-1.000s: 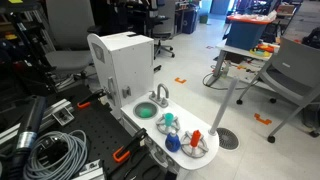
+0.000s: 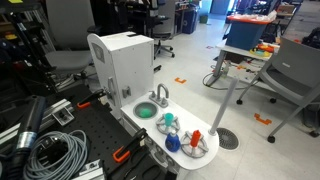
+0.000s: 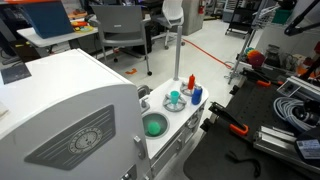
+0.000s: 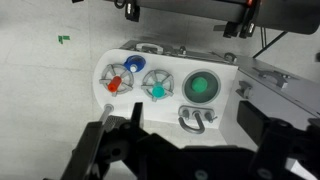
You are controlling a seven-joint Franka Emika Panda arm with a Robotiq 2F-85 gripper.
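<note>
In the wrist view my gripper is open, its two dark fingers wide apart at the lower edge with nothing between them. Below it lies a white toy kitchen counter. A red bottle [image 2: 195, 138] stands on one burner and a teal cup [image 2: 169, 119] on the other. Beside them, near the counter's edge, is a blue bottle [image 2: 173, 143]. The small round sink [image 2: 146, 110] has something green in its bottom, and a grey faucet [image 4: 192, 122] stands next to it. All these things are apart from the gripper.
A white cabinet [image 2: 122, 65] rises at the sink end of the counter. Orange-handled clamps [image 2: 127, 150] sit along the dark table edge, near a coiled cable [image 2: 57, 155]. A thin white post [image 2: 222, 105] stands behind the counter. Open floor lies beyond.
</note>
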